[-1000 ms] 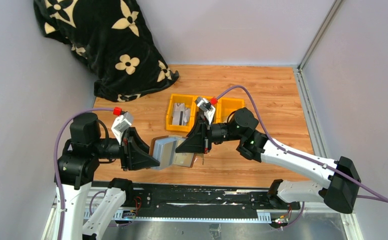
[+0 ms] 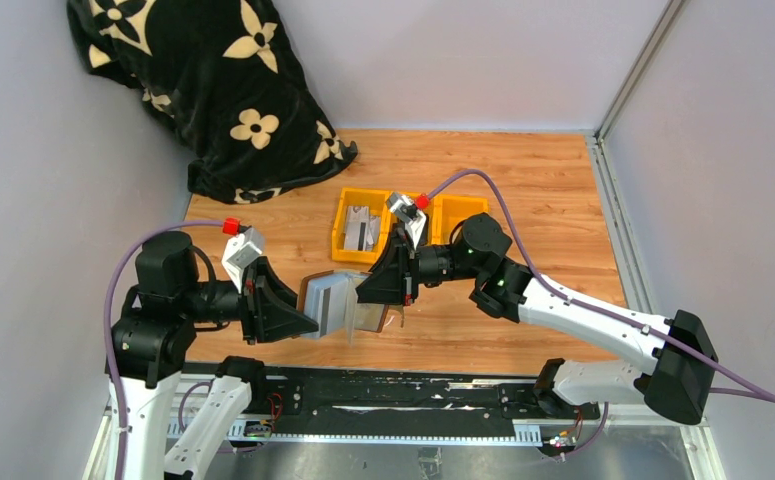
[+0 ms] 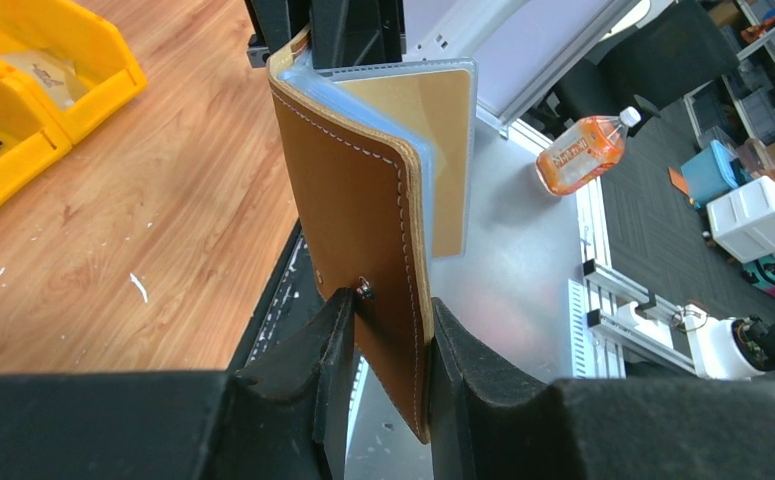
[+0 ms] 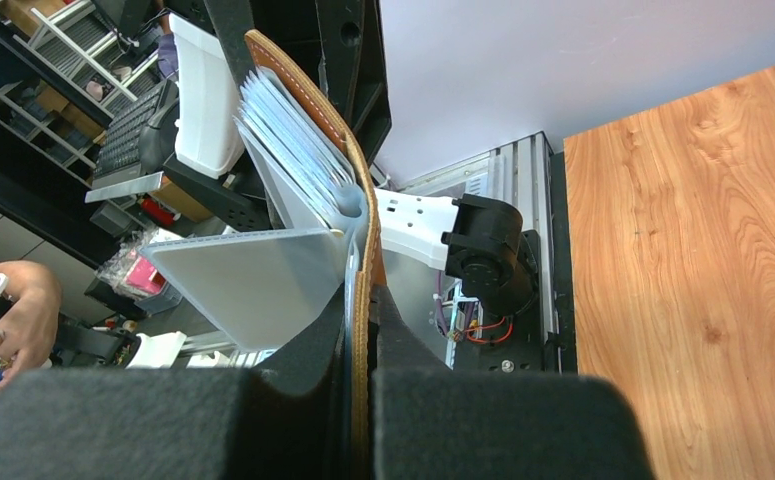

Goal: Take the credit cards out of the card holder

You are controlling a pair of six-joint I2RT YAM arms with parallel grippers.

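Spread open in the air between both arms is a brown leather card holder (image 2: 374, 316) with clear sleeves. In the left wrist view its cover (image 3: 363, 210) slants down between the fingers of my left gripper; how firmly they press on it is unclear. My right gripper is shut on the leather edge and clear sleeve at the holder's other side. Light blue sleeves (image 4: 288, 140) fan out from the spine in the right wrist view. One pale sleeve (image 4: 253, 275) sticks out flat to the left. Which sleeves contain cards is hard to tell.
Behind the holder on the wooden table stands a yellow tray (image 2: 336, 240) with compartments; several cards (image 2: 361, 229) lie in its left one. A black flowered cushion (image 2: 233, 100) fills the back left. Wood at the right is clear.
My right gripper shifted slightly left. A pale sleeve that hung out between the grippers now stands narrower, nearly edge-on. My left gripper has barely moved.
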